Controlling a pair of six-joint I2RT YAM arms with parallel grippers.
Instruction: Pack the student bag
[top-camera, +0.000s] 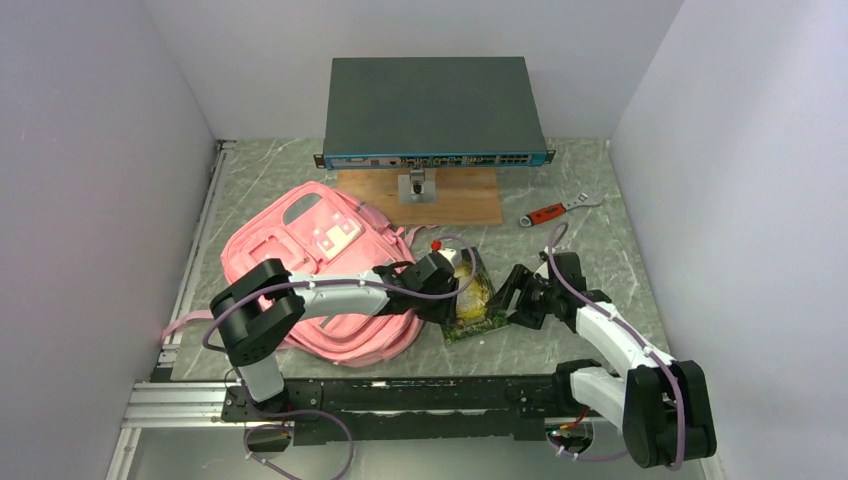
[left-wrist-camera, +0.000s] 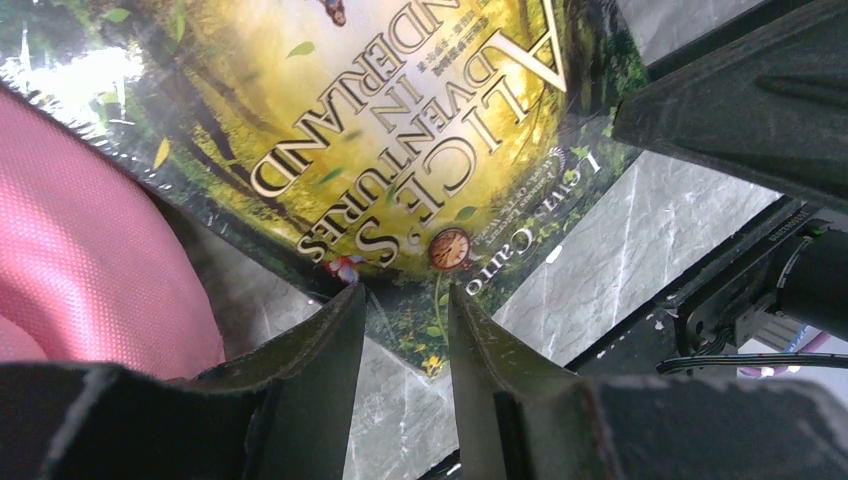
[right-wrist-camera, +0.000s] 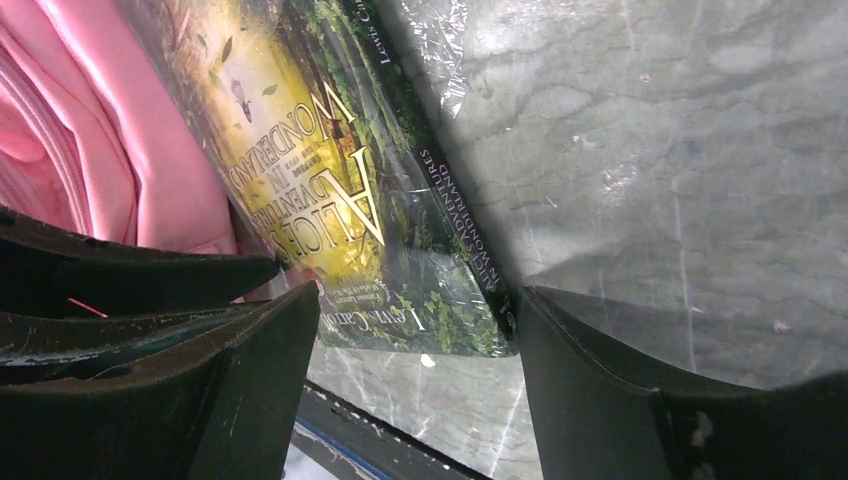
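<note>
A glossy Alice's Adventures in Wonderland book (top-camera: 470, 300) lies flat on the grey table, right of the pink bag (top-camera: 310, 240). My left gripper is low over the book's lower edge, part open, its fingertips a little apart with the book beneath them. My right gripper stands part open at the book's near end, fingertips on either side of that end; whether both touch it cannot be told. The bag shows pink fabric beside the book in both wrist views.
A network switch (top-camera: 428, 110) on a wooden board (top-camera: 465, 200) fills the back. An adjustable wrench (top-camera: 548, 212) lies at back right. Bare table surrounds the book on the right and front.
</note>
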